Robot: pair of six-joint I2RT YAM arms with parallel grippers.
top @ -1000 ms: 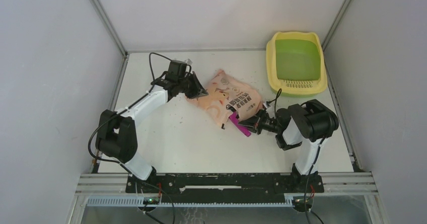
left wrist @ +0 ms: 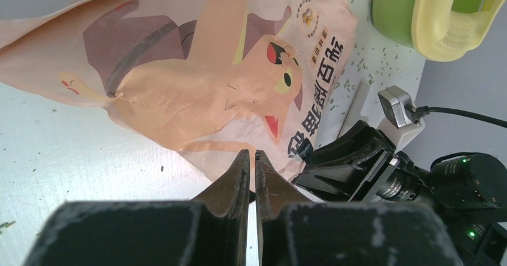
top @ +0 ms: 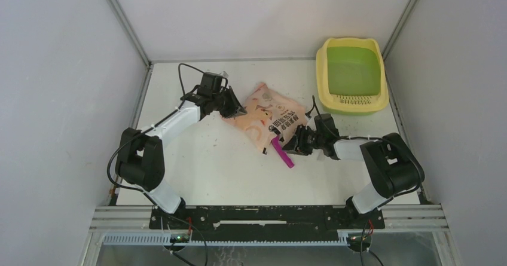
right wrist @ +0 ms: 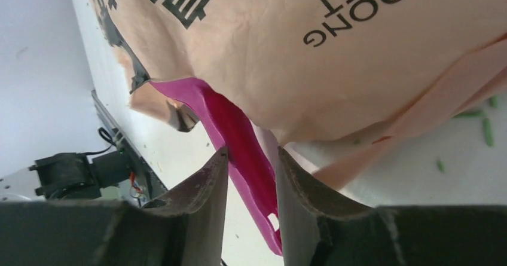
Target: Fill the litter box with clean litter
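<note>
The peach litter bag lies flat across the mid-table, its cat print up in the left wrist view. From under its front edge sticks a magenta, channel-shaped tool; its upper end is hidden by the bag. My right gripper is open, its fingers apart on either side of the tool's shaft in the right wrist view; contact is unclear. Shut, my left gripper hovers over the bag's left part with nothing visible between its fingers. The yellow-rimmed green litter box stands at the back right, its floor bare.
Green pellets lie scattered on the table near the bag's right side. Side walls and a back wall close in the table, which is clear at the front left. The right arm spans the front right.
My right gripper has gone from shut to open, with its wrist turned. In the top view the tool's free end has swung slightly toward the front left. The left arm has barely moved.
</note>
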